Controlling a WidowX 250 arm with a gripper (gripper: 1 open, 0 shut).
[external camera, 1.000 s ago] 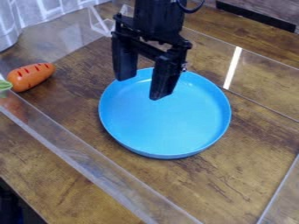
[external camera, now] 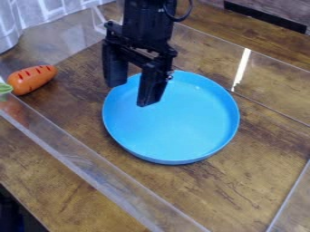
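My black gripper [external camera: 134, 74] hangs over the back-left part of a blue round plate [external camera: 169, 127], its two fingers spread apart and open, with nothing seen between them. The arm comes down from the top of the view and hides part of the plate's far rim. An orange toy carrot [external camera: 33, 78] with a green top lies on the wooden surface at the far left, apart from the plate and left of the gripper.
A clear plastic strip runs along the lower left. The wooden surface [external camera: 260, 109] is bare to the right and front of the plate. Some pale crumpled material sits at the top left corner.
The gripper has shifted left over the plate, toward the carrot's side. The plate and carrot look unmoved.
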